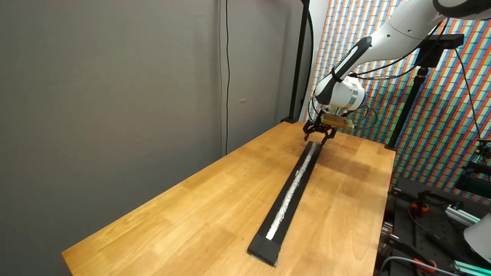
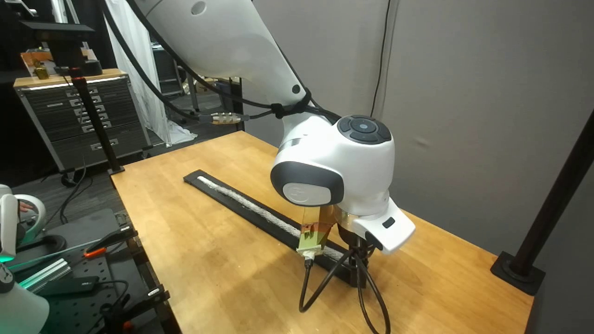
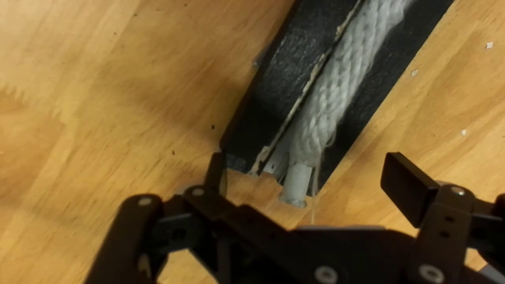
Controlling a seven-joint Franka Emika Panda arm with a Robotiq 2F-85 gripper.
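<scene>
A long black channel [image 1: 260, 249] lies on the wooden table, with a white braided rope [image 1: 289, 195] running along its groove. In the wrist view the rope [image 3: 348, 61] fills the groove up to its near end, where a pale tube-like tip [image 3: 297, 182] sticks out past the channel [image 3: 272, 90]. One loose thread hangs beside that tip. Around this end my gripper stands open, one finger on each side. The rope's tip shows in the gap, with clear space on both sides. In exterior view 2 the arm hides my fingers.
Bare wooden table [image 2: 222, 267] lies on both sides of the channel. Black posts [image 1: 298, 64] stand at the table's corners, and a grey wall [image 1: 138, 92] runs along one long side. Cables [image 2: 328, 284] hang from the wrist. Small white crumbs lie near the channel.
</scene>
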